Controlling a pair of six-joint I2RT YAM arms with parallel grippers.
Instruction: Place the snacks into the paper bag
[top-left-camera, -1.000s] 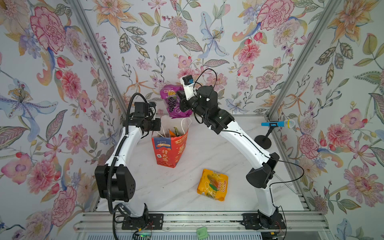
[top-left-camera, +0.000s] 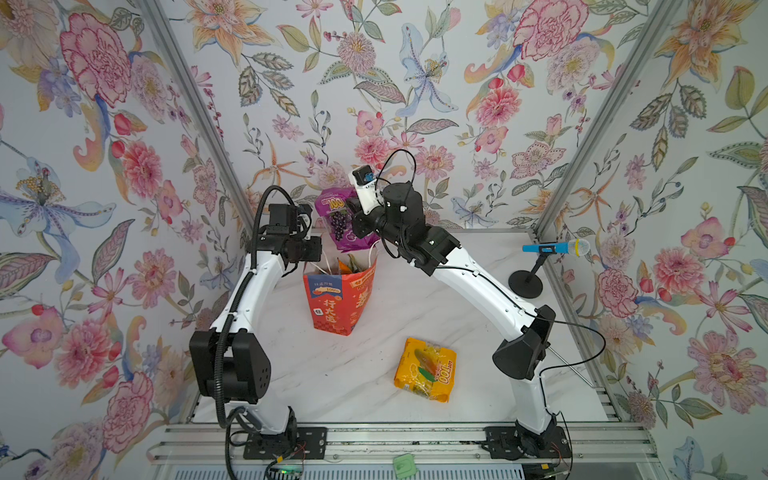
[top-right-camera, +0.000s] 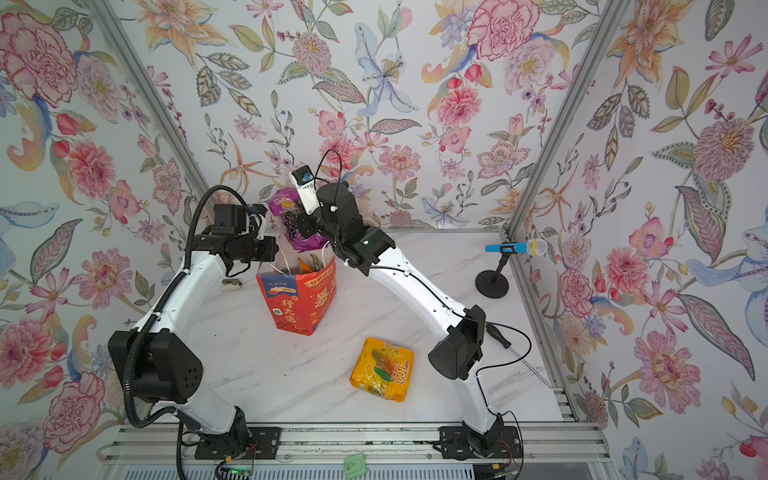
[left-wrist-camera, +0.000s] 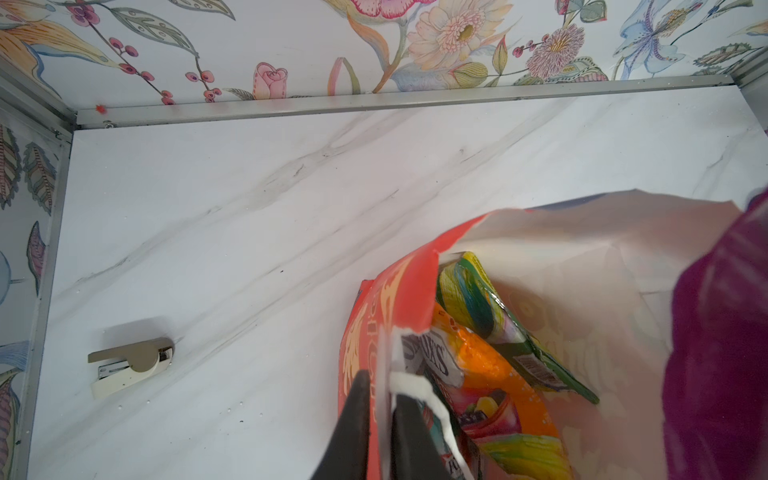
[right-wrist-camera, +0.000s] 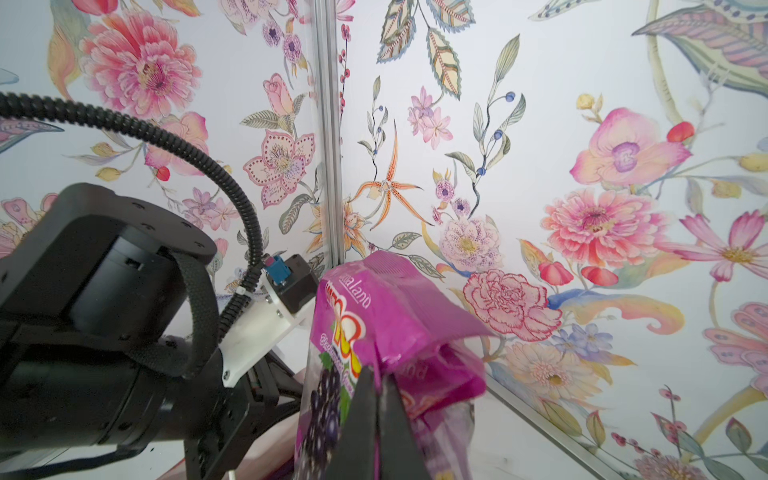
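Observation:
The red paper bag (top-left-camera: 340, 300) stands upright with its mouth open. My left gripper is shut on the bag's left rim. In the left wrist view, colourful snack packs (left-wrist-camera: 496, 376) lie inside the bag beside a loose white handle (left-wrist-camera: 432, 404). A purple grape snack pack (right-wrist-camera: 384, 320) hangs from my right gripper, which is shut on its film. In the top left view that purple pack (top-left-camera: 340, 216) is over the back of the bag's mouth, its lower end overlapping the opening. A yellow snack pack (top-left-camera: 425, 369) lies flat on the table in front.
A blue microphone (top-left-camera: 552, 247) on a black stand is at the right, with a screwdriver (top-right-camera: 512, 348) lying near it. A small stapler (left-wrist-camera: 132, 364) rests left of the bag. The table between bag and microphone is clear.
My right gripper carried the purple pack down towards the bag's mouth and slightly left, with the pack now more tilted. The left arm, bag and yellow pack have stayed put.

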